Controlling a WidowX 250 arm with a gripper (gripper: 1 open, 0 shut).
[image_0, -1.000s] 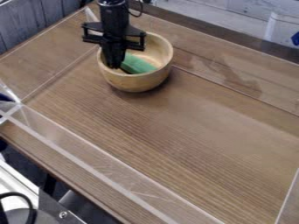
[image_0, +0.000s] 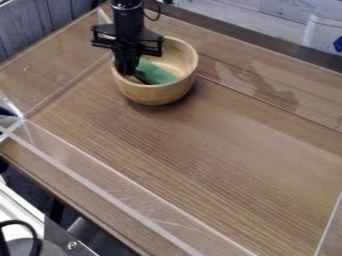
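My black gripper (image_0: 127, 66) reaches down into the left side of a tan bowl (image_0: 166, 94) near the top centre of the wooden table. A green object (image_0: 155, 73) lies inside the bowl, just right of the fingers. The gripper looks shut; its fingertips are dark and partly hidden, and I cannot make out anything held between them.
The wooden table (image_0: 214, 170) is bare to the right of and below the bowl. A clear strip runs along its lower left edge. Beyond the edges at left and top right are other items, too cropped to identify.
The gripper has shifted very slightly left inside the bowl.
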